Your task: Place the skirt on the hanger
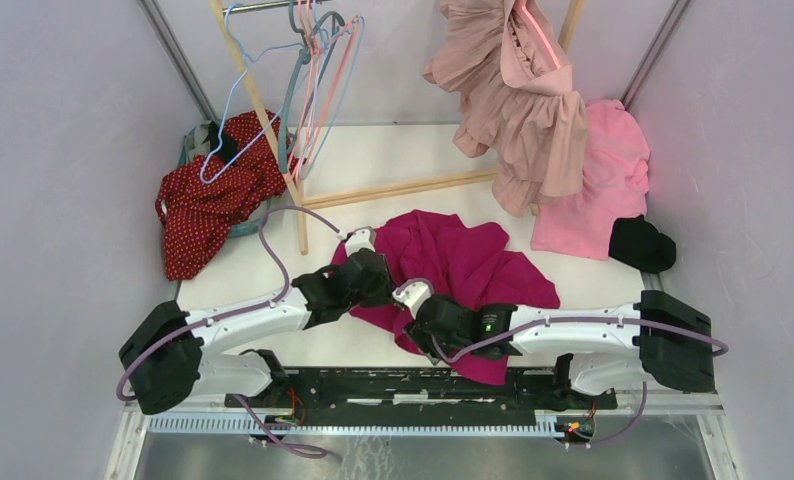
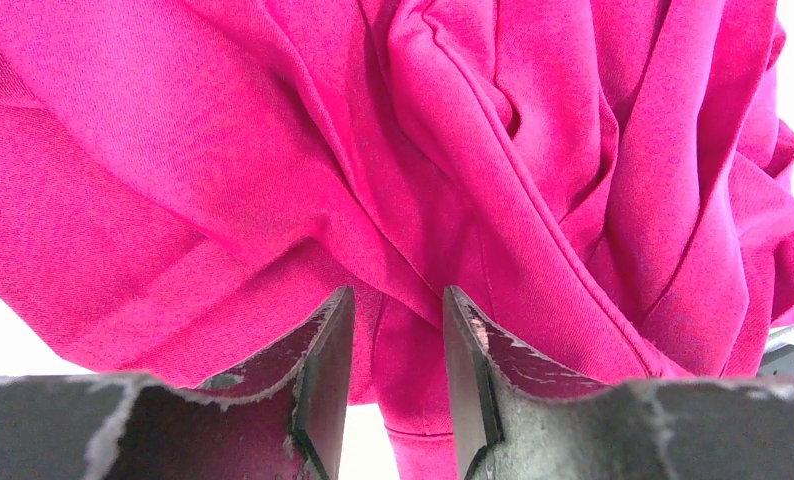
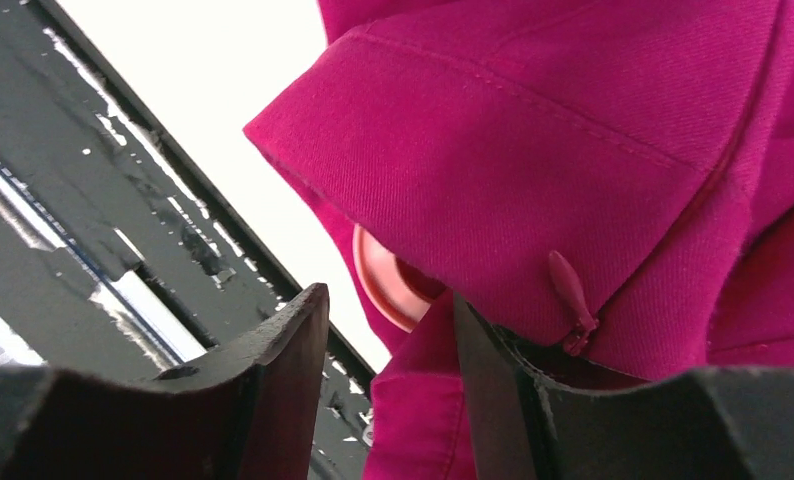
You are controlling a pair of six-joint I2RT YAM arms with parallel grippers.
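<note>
The magenta skirt [image 1: 463, 255] lies crumpled on the white table beneath both arms. In the left wrist view my left gripper is part open above its folds, and no cloth is visibly pinched. Through the right wrist view, my right gripper stands part open at the skirt's near edge. A strip of cloth shows behind the right finger, with a zipper pull [image 3: 570, 290] close by. Under the hem a pink curved piece [image 3: 383, 280] peeks out. Several hangers [image 1: 318, 100] hang from the rack at the upper left.
A dusty-pink garment [image 1: 518, 100] hangs on the rack's right. Red dotted cloth [image 1: 208, 205] lies in a bin at left; pink cloth [image 1: 593, 190] and a black item [image 1: 643, 245] lie at right. A dark rail [image 1: 323, 385] runs along the table's front.
</note>
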